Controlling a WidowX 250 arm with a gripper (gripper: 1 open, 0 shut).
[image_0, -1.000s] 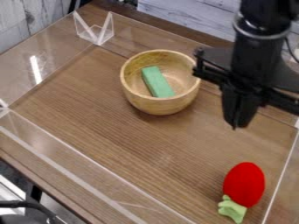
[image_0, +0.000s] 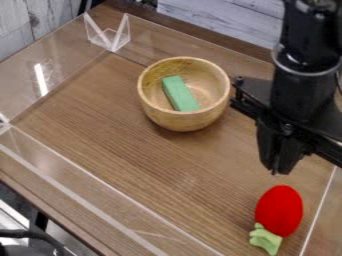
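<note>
The black gripper (image_0: 283, 150) hangs at the right of the camera view, above the wooden table (image_0: 107, 170), right of a wooden bowl (image_0: 203, 117) that holds a green block (image_0: 179, 93). Below it lies a red oval object (image_0: 278, 209) with a green leafy part (image_0: 265, 238), like a toy strawberry or similar. I cannot tell how far the fingers are apart or whether anything is between them.
A clear plastic object (image_0: 110, 30) stands at the back left. The middle and left of the table are clear. Black cables run past the lower left edge.
The arm and gripper have moved lower in the view, toward the red object. The bowl, green block and red object look unmoved.
</note>
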